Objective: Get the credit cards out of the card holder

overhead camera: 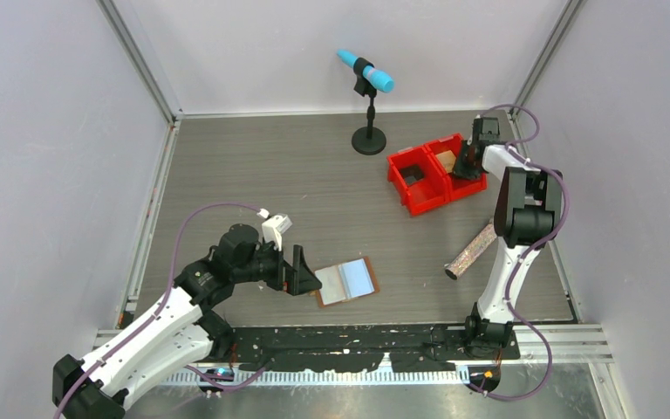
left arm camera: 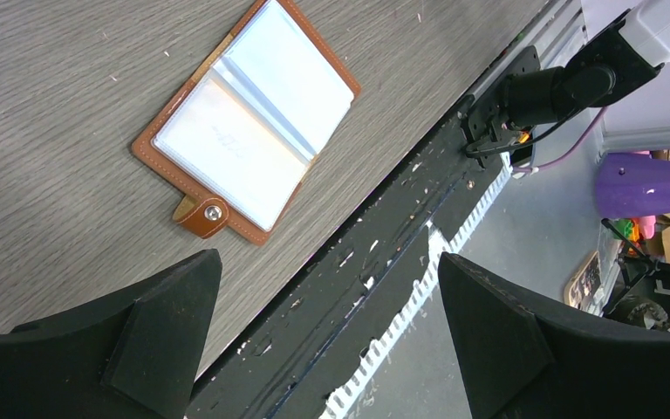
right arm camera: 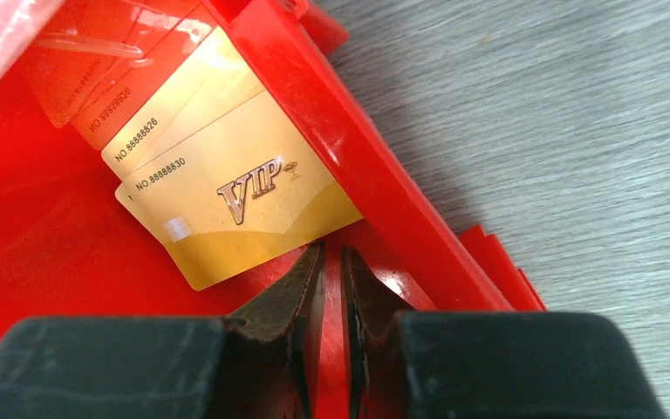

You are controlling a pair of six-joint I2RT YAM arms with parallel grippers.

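Note:
The brown card holder (overhead camera: 346, 282) lies spread open on the table, its clear sleeves (left arm camera: 257, 105) facing up and its snap strap showing in the left wrist view. Beside it my left gripper (overhead camera: 307, 271) stands open, with nothing between its broad fingers. Gold VIP cards (right arm camera: 235, 196) lie overlapping in one compartment of the red bin (overhead camera: 426, 206). My right gripper is inside that compartment, its fingertips close together just below the front card's lower edge. Only a narrow strip of red shows between them; I see no card there. Whether they touch the card is unclear.
Something dark (overhead camera: 412, 175) sits in the bin's other compartment. A glittery cylinder (overhead camera: 471, 250) lies on the right of the table, and a blue microphone (overhead camera: 365, 72) on a black stand is at the back. The middle and left-back table are clear.

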